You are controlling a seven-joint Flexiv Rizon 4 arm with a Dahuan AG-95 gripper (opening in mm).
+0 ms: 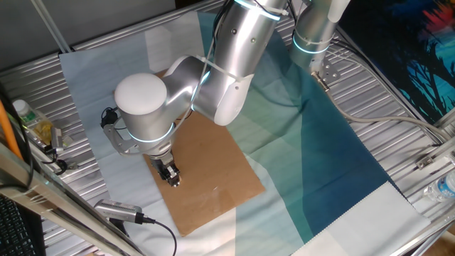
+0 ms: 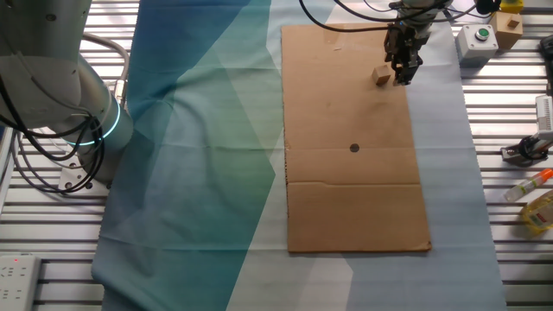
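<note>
My black gripper [image 1: 173, 180] hangs low over the long edge of a flat brown cardboard sheet [image 1: 213, 178]. From the other side, in exterior view 2, the gripper [image 2: 403, 79] shows at the top right of the cardboard [image 2: 346, 207]. A small cardboard-coloured block [image 2: 380, 75] lies on the sheet just left of the gripper's fingers there; whether they touch it is unclear. Exterior view 1 does not show this block, which the arm hides. How far apart the fingertips stand is too small and dark to make out. A dark round spot [image 2: 354, 148] marks the cardboard.
Right of the cloth in exterior view 2 stand a grey box with a green button [image 2: 476, 43], a wooden block [image 2: 505, 30] and bottles [image 2: 537, 212]. A silver cylindrical device [image 1: 119, 210] with a cable sits near the cardboard. Much of the cardboard is clear.
</note>
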